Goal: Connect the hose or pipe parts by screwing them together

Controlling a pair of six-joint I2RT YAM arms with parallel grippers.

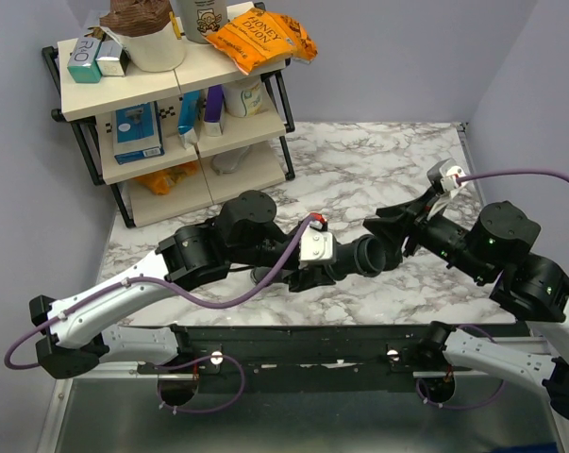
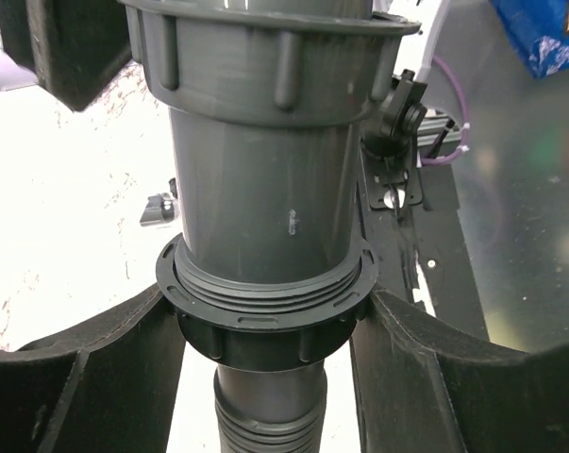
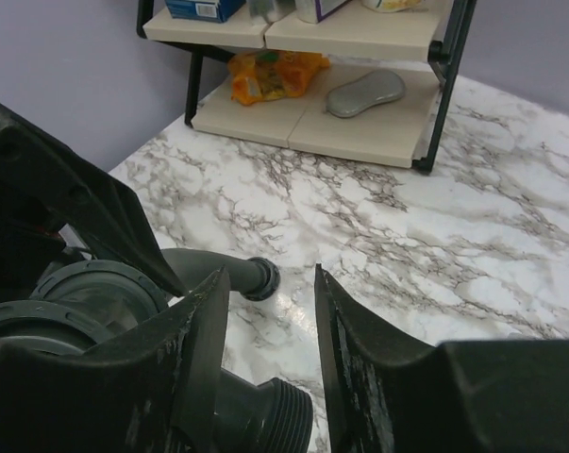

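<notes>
A dark grey pipe fitting with ribbed collars (image 2: 265, 189) fills the middle of the left wrist view. My left gripper is shut on it, its fingers pressing either side of the lower collar. From above, the fitting's round end (image 1: 368, 256) faces right, with my right gripper (image 1: 390, 223) close beside it. In the right wrist view my right gripper is open, fingertips apart, and nothing is held between them. The fitting's wide ring (image 3: 105, 288) and threaded end (image 3: 292, 415) are at lower left, partly behind a finger. A grey tube (image 3: 209, 266) with a collared end extends beyond.
A shelf rack (image 1: 171, 142) with boxes and bags stands at the back left. Behind the grippers, the marble tabletop (image 1: 378, 156) is largely clear. A dark rail (image 1: 293, 344) runs along the front edge. Purple cables (image 1: 218, 304) loop around the arms.
</notes>
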